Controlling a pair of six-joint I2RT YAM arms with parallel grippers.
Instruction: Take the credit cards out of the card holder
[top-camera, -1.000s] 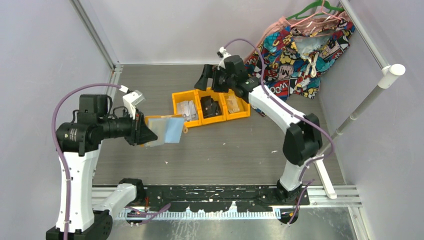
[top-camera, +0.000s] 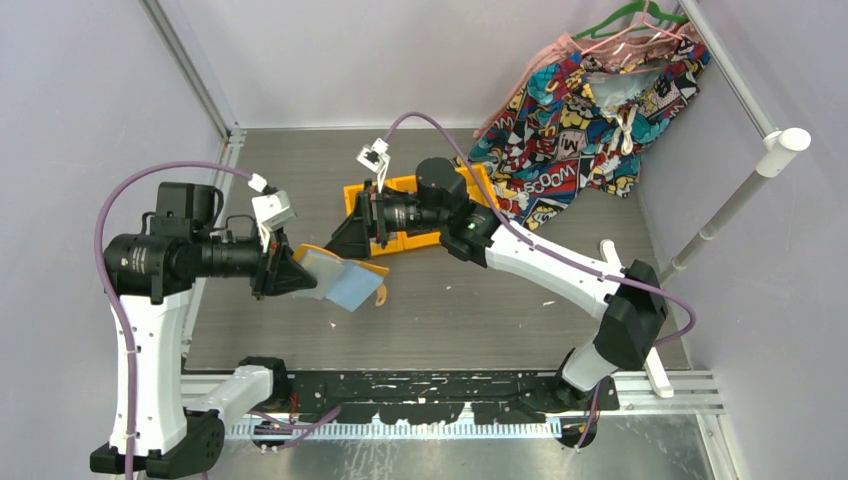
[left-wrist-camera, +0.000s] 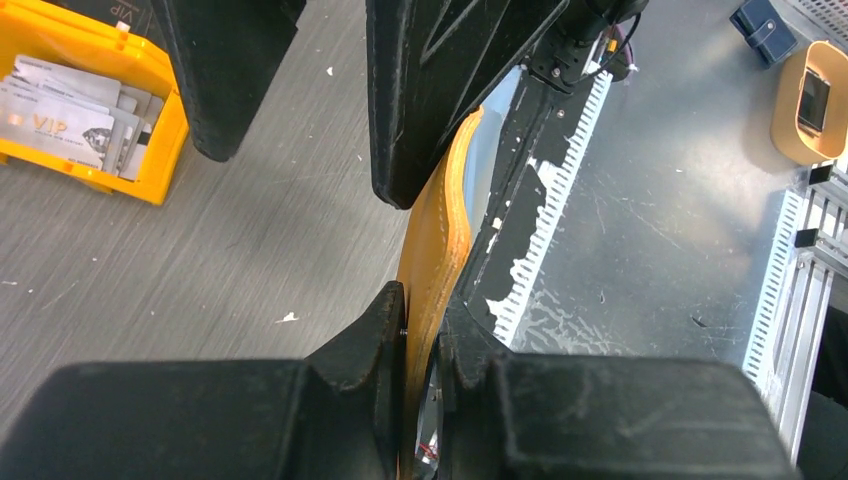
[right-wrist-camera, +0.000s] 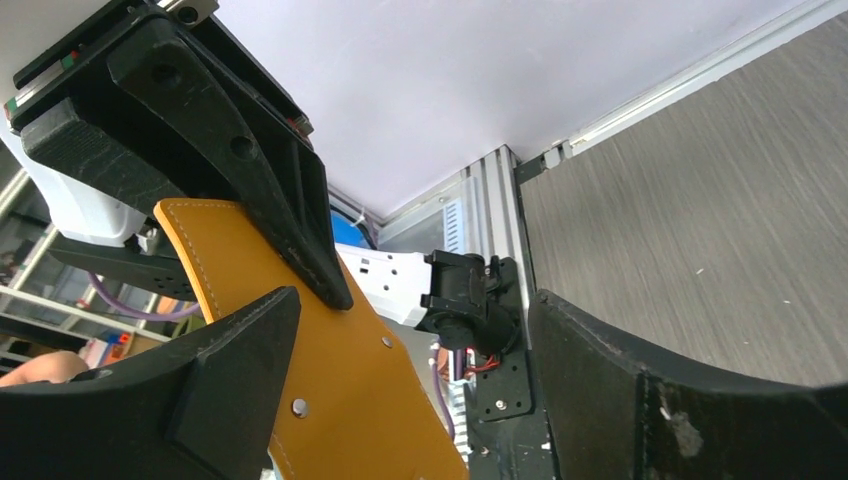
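Note:
The card holder, orange outside with pale blue and clear sleeves, is held by my left gripper; in the left wrist view its orange edge runs between that gripper's fingers. My right gripper is open just above and right of the holder. In the right wrist view the holder's orange cover reaches between the open fingers, toward the left one. Whether any cards sit in the sleeves cannot be told.
Orange bins stand behind the right arm; one shows white VIP cards. Printed clothing hangs at the back right. The front floor is clear.
My right arm has swung left and down to the holder. My left gripper and the holder have moved slightly, the holder now more tilted.

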